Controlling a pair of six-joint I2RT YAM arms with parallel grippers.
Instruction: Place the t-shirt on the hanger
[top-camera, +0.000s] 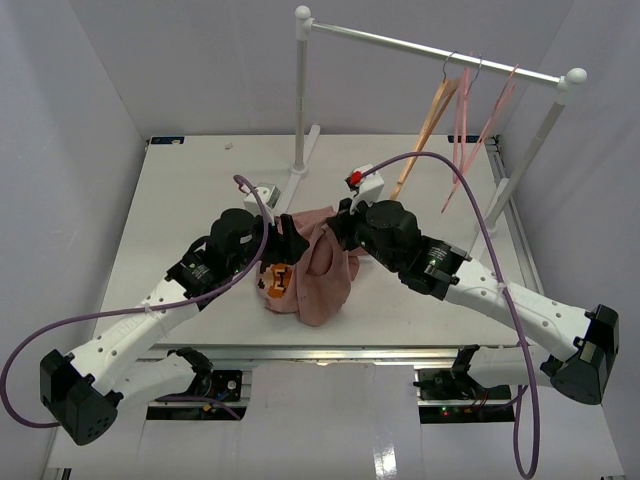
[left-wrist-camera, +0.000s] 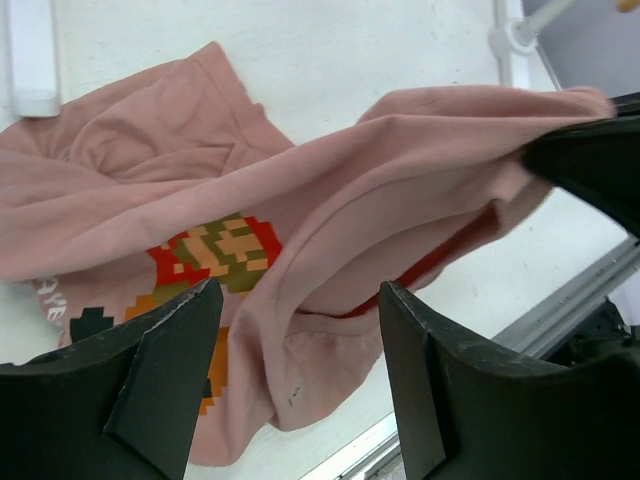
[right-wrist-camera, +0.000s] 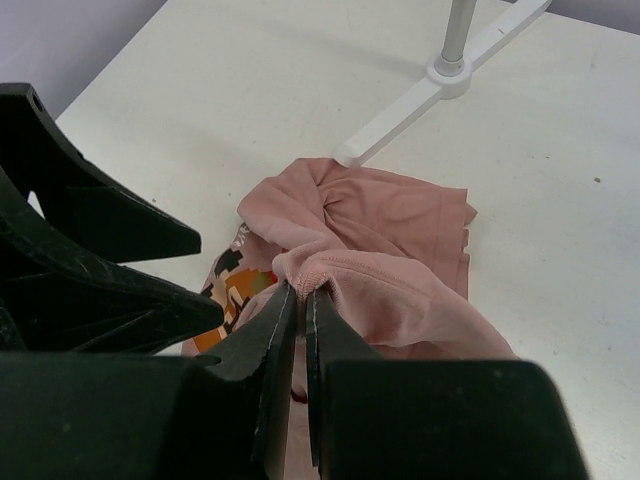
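Observation:
The pink t shirt (top-camera: 320, 280), with an orange and red print, lies crumpled on the white table. My right gripper is shut on a bunched fold of it and holds it raised, as the left wrist view also shows. My left gripper is open above the shirt, nothing between its fingers. Wooden hangers (top-camera: 425, 130) and pink hangers (top-camera: 488, 135) hang on the white rail at the right.
The rack's posts (top-camera: 300, 100) stand at the back middle and right, with a foot (right-wrist-camera: 390, 125) reaching close behind the shirt. The table's left part (top-camera: 170, 200) is clear.

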